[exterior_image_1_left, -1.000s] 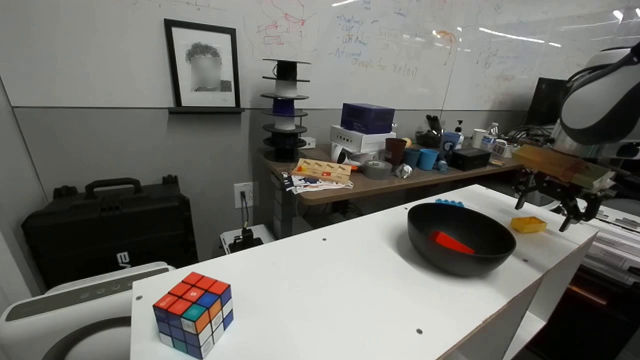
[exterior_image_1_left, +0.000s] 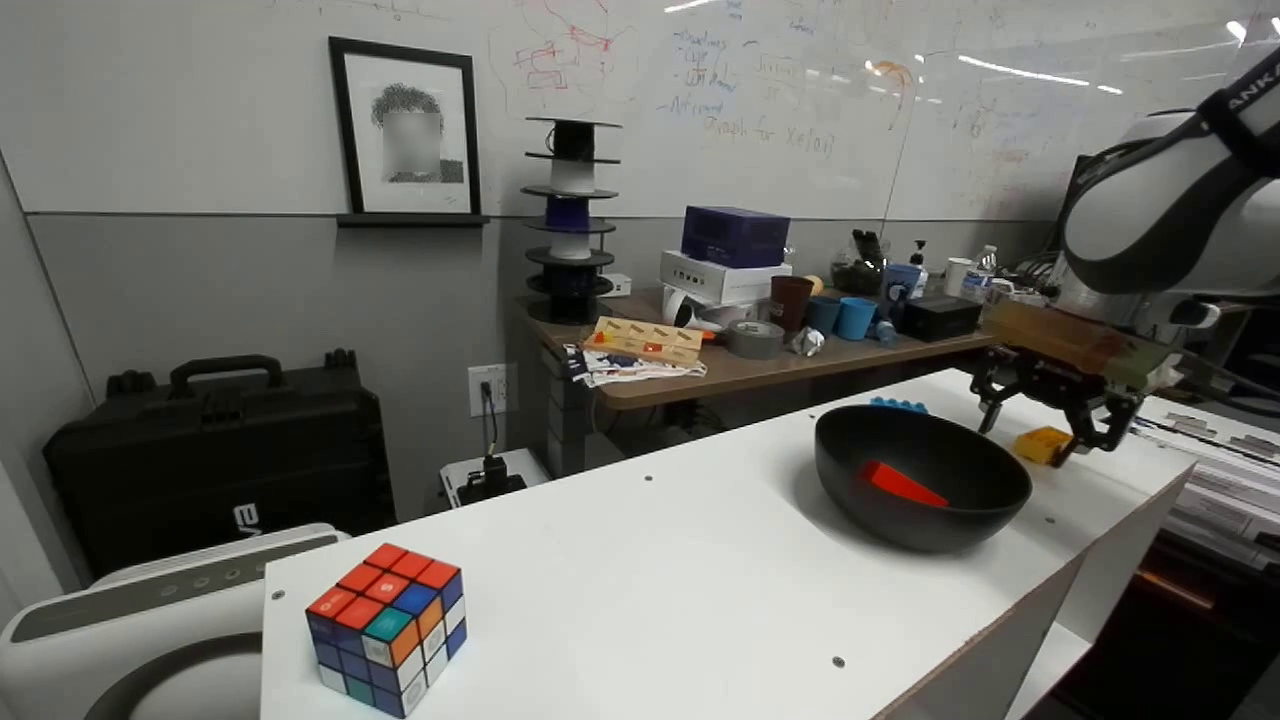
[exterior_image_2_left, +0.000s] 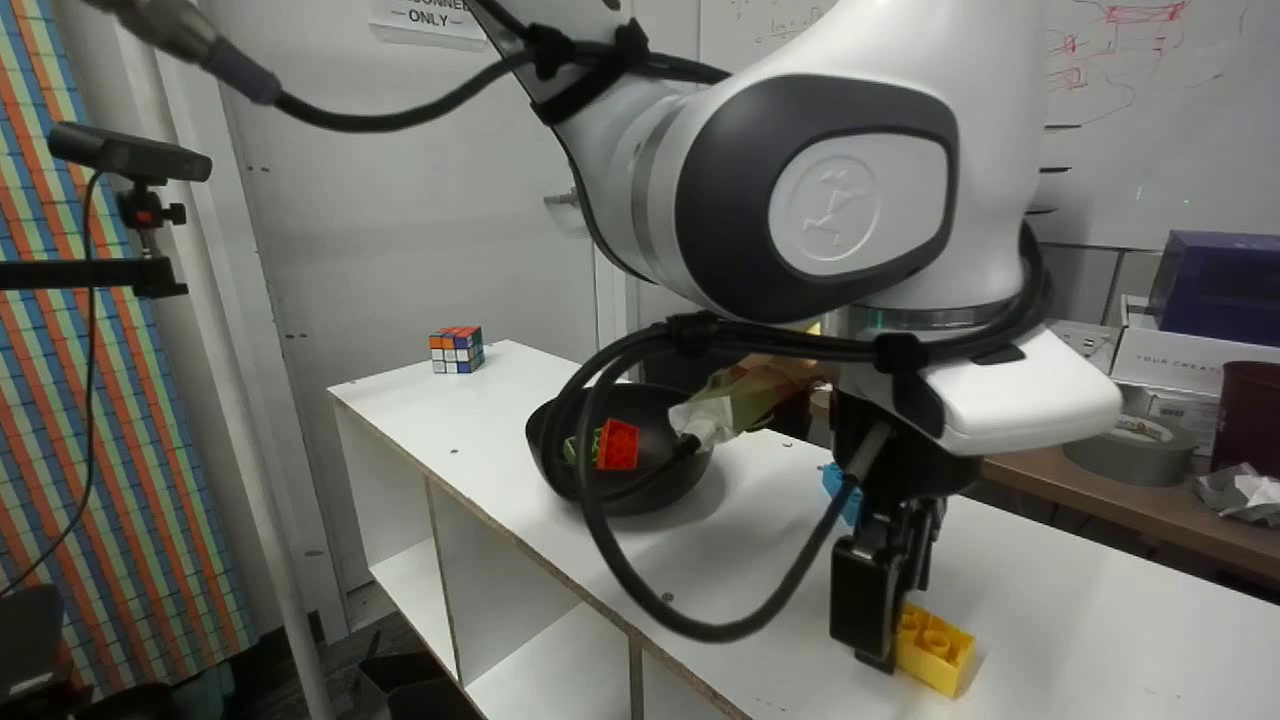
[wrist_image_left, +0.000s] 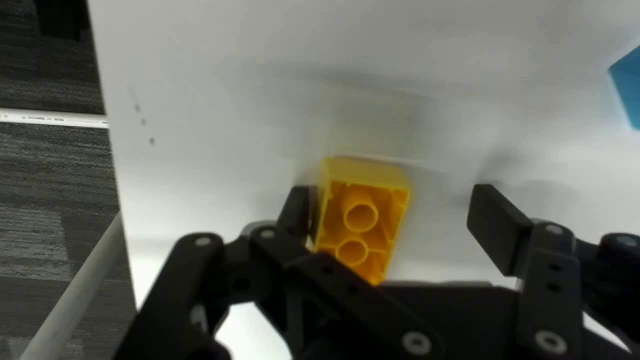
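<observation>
A yellow brick (wrist_image_left: 360, 225) lies on the white tabletop with its hollow, tubed side facing the camera in the wrist view. My gripper is low over it and open, its fingers on either side. The left finger (wrist_image_left: 297, 210) is right beside the brick, and whether they touch is hard to tell; a wide gap separates the brick from the right finger (wrist_image_left: 495, 225). Exterior view 1 shows the gripper (exterior_image_1_left: 1026, 439) at the table's far right end, the yellow brick (exterior_image_1_left: 1041, 445) partly covered by a finger.
Close by stands a black bowl (exterior_image_1_left: 924, 528) holding a red brick (exterior_image_1_left: 900, 484) and something green (exterior_image_2_left: 576, 454). Behind it lies a blue brick (exterior_image_1_left: 900, 406). A Rubik's cube (exterior_image_1_left: 386, 624) sits at the opposite end. The table edge runs close to the yellow brick; mid-table is clear.
My gripper has moved left in exterior view 1, to the yellow brick. The brick looks shifted slightly left or turned, while the bowl and cube stay put.
</observation>
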